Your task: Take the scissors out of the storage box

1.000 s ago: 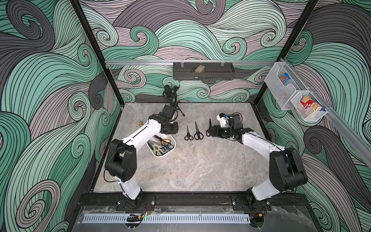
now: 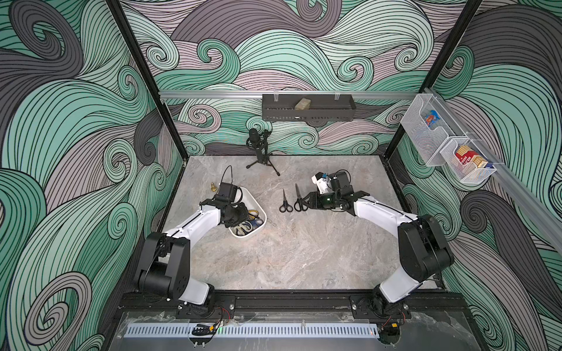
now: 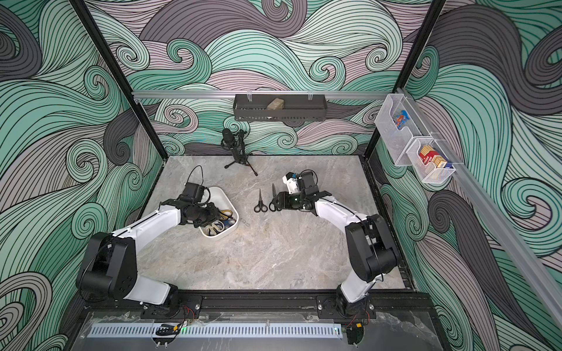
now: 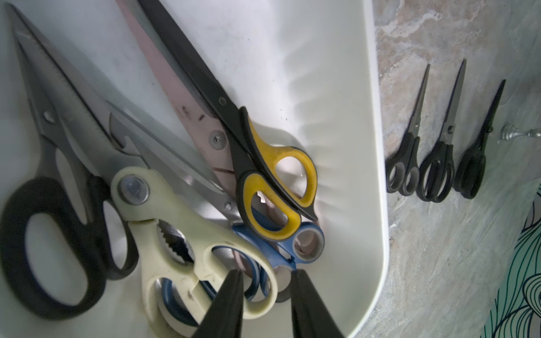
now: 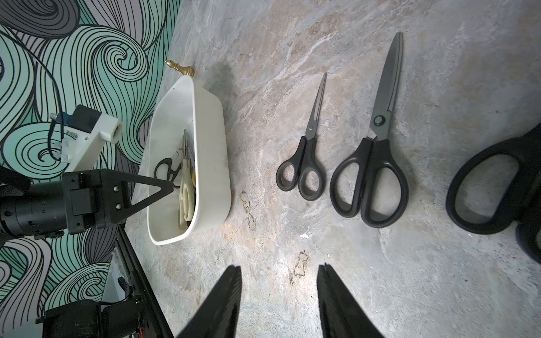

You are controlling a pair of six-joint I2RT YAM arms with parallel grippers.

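Inside the white storage box [image 4: 360, 169] lie several scissors: yellow-and-black ones [image 4: 270, 225], a cream-handled pair [image 4: 169, 231], blue-handled ones [image 4: 307, 243] and a black-handled pair [image 4: 50, 298]. My left gripper is open above the box, pointing down, with empty space between its fingers. On the table to the right of the box rest a small black pair [image 5: 307, 152], a larger black pair [image 5: 374, 163] and a third black pair [image 5: 496, 186], partly cut off in the right wrist view. Bare table shows between the parted fingers of my right gripper.
A small brass object [image 2: 213, 187] stands by the box's left side. At the back is a black tripod [image 2: 260, 153]. Wire baskets [image 2: 468, 161] hang at upper right. The front middle of the table is clear.
My left arm has swung left and down from behind the box to over it. The right arm has moved left, from beside the third black pair to over it.
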